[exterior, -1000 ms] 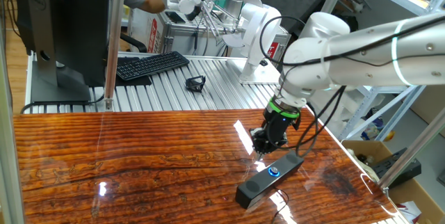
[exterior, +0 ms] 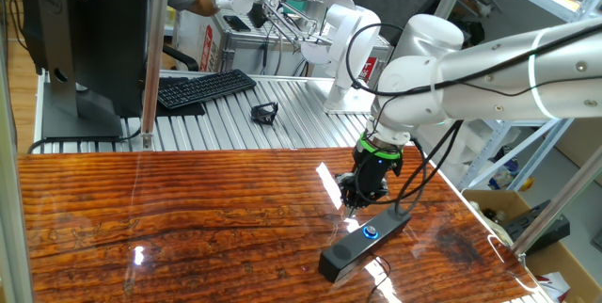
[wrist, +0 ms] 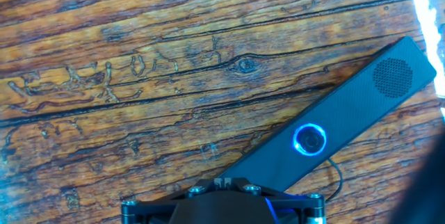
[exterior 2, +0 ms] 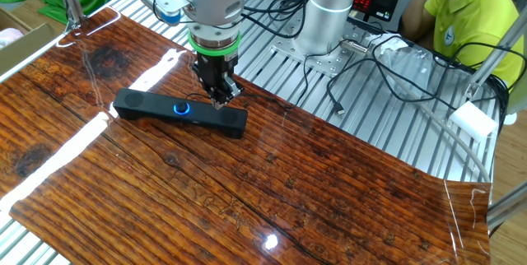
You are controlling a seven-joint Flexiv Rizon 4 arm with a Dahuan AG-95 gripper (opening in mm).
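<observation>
A long black speaker bar point(exterior: 350, 254) with a glowing blue ring around its knob lies on the glossy wooden table. It runs diagonally across the right half of the wrist view, where the bar point(wrist: 348, 116) has its near end hidden behind my gripper. The fingertips appear drawn together there, with nothing seen between them. From the side, my gripper point(exterior 2: 222, 100) points down just above and beside the bar point(exterior 2: 152, 104), close to its right half. Whether they touch is hard to tell. In the first exterior view the gripper point(exterior: 352, 211) is behind the bar.
A thin cable point(exterior: 384, 279) trails from the bar. Most of the wooden tabletop point(exterior 2: 329, 183) is bare. Behind it stand a keyboard point(exterior: 207, 88) and a monitor point(exterior: 94, 49) on the ribbed metal surface. Someone in a yellow shirt point(exterior 2: 469, 14) sits past the far edge.
My arm has shifted only very slightly, and the speaker bar has stayed put. At the back, a person's hand has moved a little.
</observation>
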